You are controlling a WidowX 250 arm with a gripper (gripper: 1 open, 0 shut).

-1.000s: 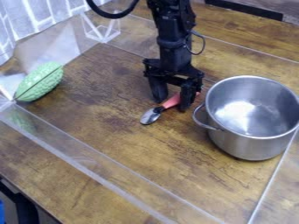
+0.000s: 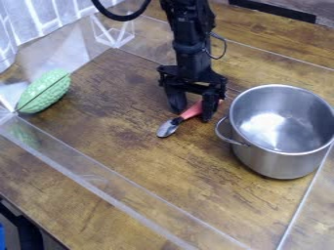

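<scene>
The black robot gripper (image 2: 193, 100) is low over the wooden table at the centre, directly on a spoon with a red handle (image 2: 193, 111) and a metal head (image 2: 169, 127). Its fingers surround the upper part of the handle; whether they are closed on it cannot be seen clearly. A large steel pot (image 2: 274, 127) stands just to the right, close beside the handle and the gripper.
A green cabbage-like object (image 2: 47, 92) lies at the left by a clear plastic edge. Clear plastic walls (image 2: 104, 191) border the work area. The wooden table (image 2: 131, 161) is free in front and to the left of the gripper.
</scene>
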